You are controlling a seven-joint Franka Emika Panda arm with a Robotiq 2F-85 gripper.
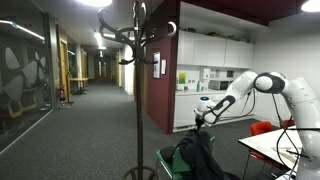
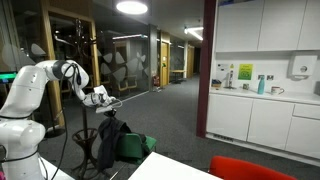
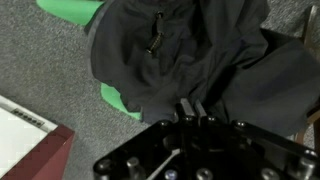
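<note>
A black jacket (image 1: 193, 157) hangs bunched over a green chair (image 1: 180, 162), its upper part drawn up toward my gripper (image 1: 200, 126). In exterior view 2 the jacket (image 2: 112, 140) rises to a narrow peak below the gripper (image 2: 108, 112), beside the green chair (image 2: 130, 148). From the wrist, dark cloth (image 3: 195, 60) with a zip pull spreads below, and the gripper is shut on a fold of it. The exact fold between the fingertips is hard to make out, dark on dark.
A coat stand (image 1: 139, 90) rises in the foreground, left of the chair. A white table (image 2: 170, 168) and a red chair (image 2: 245, 168) stand nearby. Grey carpet (image 1: 85, 125) lies clear to the left.
</note>
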